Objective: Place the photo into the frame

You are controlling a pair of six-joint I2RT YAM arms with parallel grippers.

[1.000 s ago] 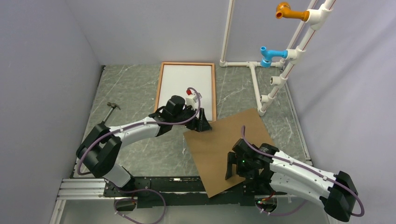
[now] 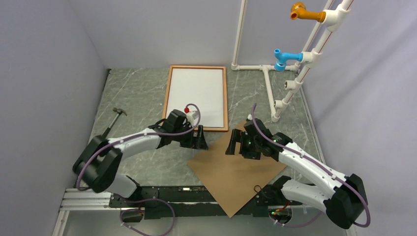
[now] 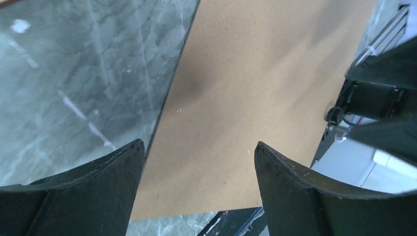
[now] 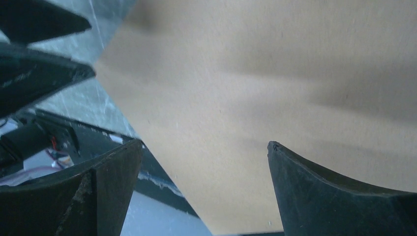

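A wooden frame point(image 2: 224, 93) with a white inside point(image 2: 194, 88) lies at the back middle. A large brown square sheet point(image 2: 231, 177) lies askew in front of it, its lower corner over the table's front edge. My left gripper point(image 2: 196, 140) is open above the sheet's left corner; in its wrist view the sheet's edge point(image 3: 169, 98) runs between the fingers with marble beside it. My right gripper point(image 2: 236, 145) stands open over the upper part of the sheet, with mostly the brown surface point(image 4: 211, 113) seen below and between its fingers.
A hammer point(image 2: 116, 113) lies on the left of the marble table point(image 2: 133, 88). A white pipe stand point(image 2: 269, 93) with orange point(image 2: 307, 14) and blue point(image 2: 287, 57) fittings stands at the back right. The marble left of the frame is clear except for the hammer.
The sheet has turned and shifted left from a second ago. My right gripper has moved up toward the frame; my left gripper has moved left and a little down.
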